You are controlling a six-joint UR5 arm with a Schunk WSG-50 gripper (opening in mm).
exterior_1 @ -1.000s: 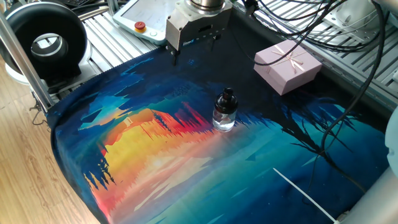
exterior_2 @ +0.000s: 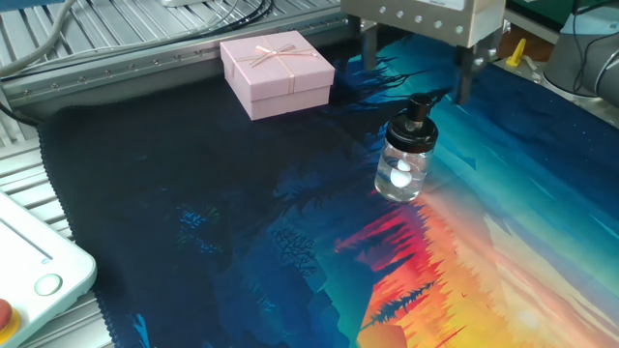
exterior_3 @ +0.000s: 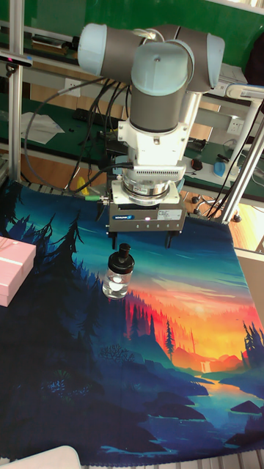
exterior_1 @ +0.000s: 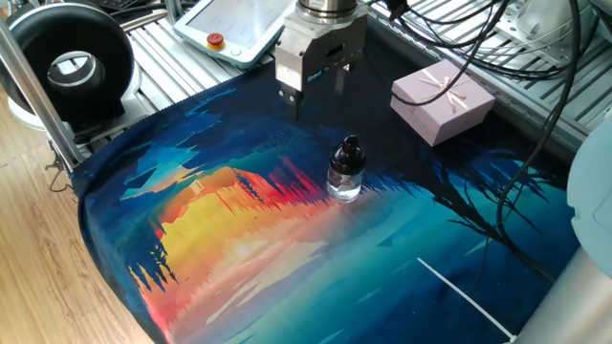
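A clear glass bottle with a black pump top (exterior_1: 345, 182) stands upright on the printed cloth, with some clear liquid and a white shape inside (exterior_2: 400, 174). My gripper (exterior_1: 316, 99) hangs above the cloth, its two dark fingers (exterior_2: 463, 81) wide apart and nothing between them. In exterior view 1 it is up and slightly left of the bottle, not touching it. From exterior view 3, the gripper (exterior_3: 141, 239) appears behind the bottle (exterior_3: 116, 283) and somewhat to its right.
A pink gift box (exterior_2: 279, 77) with a ribbon bow sits near the cloth's edge. A tablet-like controller with a red button (exterior_1: 216, 42) lies beyond the cloth. Loose black cables (exterior_1: 564, 105) hang at the right. Open cloth surrounds the bottle.
In exterior view 1 my gripper has shifted to the right, turned a little, and its near finger sits slightly lower. The bottle and box have stayed put.
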